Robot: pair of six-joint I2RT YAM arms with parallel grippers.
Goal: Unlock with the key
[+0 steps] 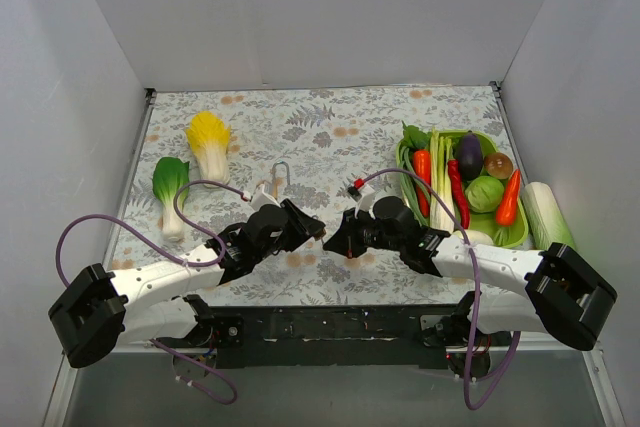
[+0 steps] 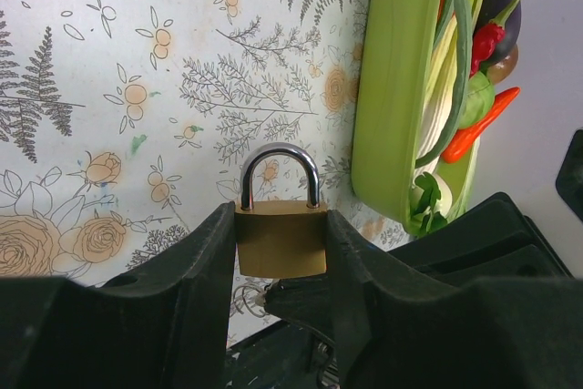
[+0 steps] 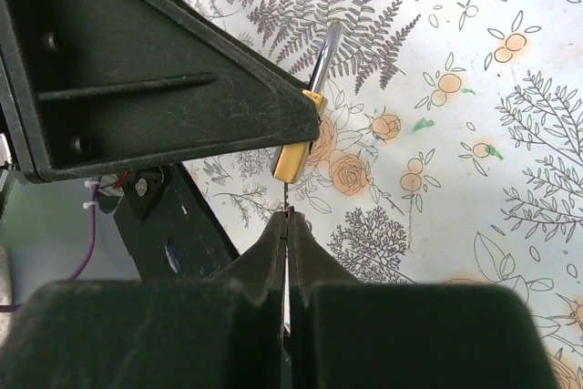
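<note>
A brass padlock [image 2: 281, 240] with a silver shackle sits between the fingers of my left gripper [image 1: 319, 230], which is shut on it. Both shackle legs [image 2: 281, 150] meet the body in the left wrist view. Facing it from the right is my right gripper [image 1: 336, 244], its fingers closed together. A thin dark sliver, apparently the key [image 3: 286, 196] seen edge-on, runs from between those fingertips to the padlock's lower end. How deep it sits in the keyhole is hidden. Both grippers are held above the patterned table [image 1: 330, 147].
A green basket of vegetables [image 1: 524, 232] stands at the right, a white-green vegetable [image 1: 548, 215] beside it. At the left lie a yellow cabbage [image 1: 210, 145] and a green one [image 1: 171, 197]. The back middle of the table is free.
</note>
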